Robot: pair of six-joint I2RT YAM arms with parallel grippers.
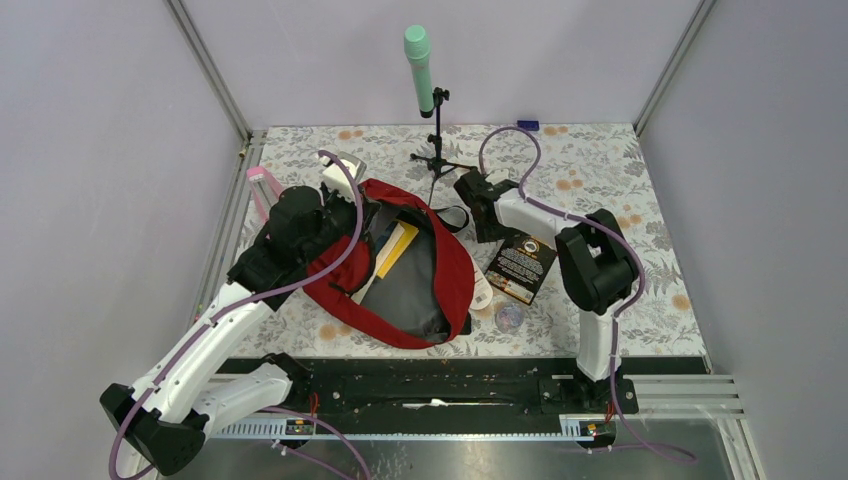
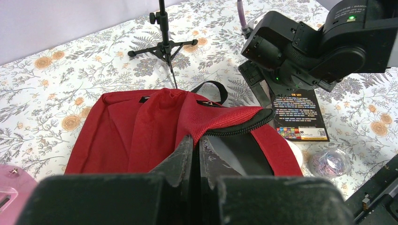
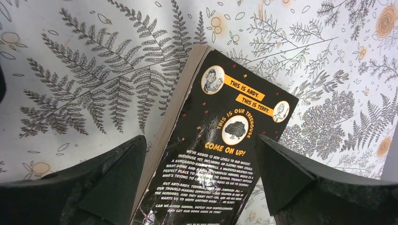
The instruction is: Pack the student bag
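The red bag (image 1: 457, 290) lies with its mouth spread, its grey inside showing a yellow item (image 1: 398, 250) and a pale one beside it. In the left wrist view, my left gripper is shut on the bag's red rim (image 2: 220, 118). A black book (image 1: 522, 268) lies flat to the right of the bag, text side up. Over its far end hovers my right gripper, its fingers open and nothing held. The fingers (image 3: 110, 176) appear on either side of the book (image 3: 216, 140) in the right wrist view, with its upper end beyond them.
A white object sits between book and bag, and a clear round tub (image 1: 509, 318) sits in front of the book. Behind the bag stands a tripod (image 1: 438, 150) bearing a green microphone-like device (image 1: 418, 65). A pink item (image 2: 16, 187) is at far left. The table's right side is clear.
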